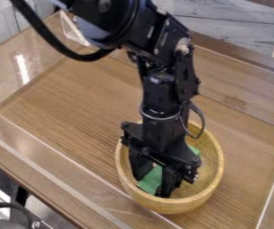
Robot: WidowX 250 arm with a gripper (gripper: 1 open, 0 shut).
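Note:
My black gripper [158, 167] reaches down into a round tan wooden bowl [201, 186], its fingers low inside it. A green object [150, 182] lies in the bowl, largely covered by the gripper. Whether the fingers are closed on it cannot be made out.
The bowl stands on a wooden table [68, 107], near its front edge. The table is clear to the left and right. A pale grey plank surface [235, 27] runs along the back, and a black cable loops at the upper left.

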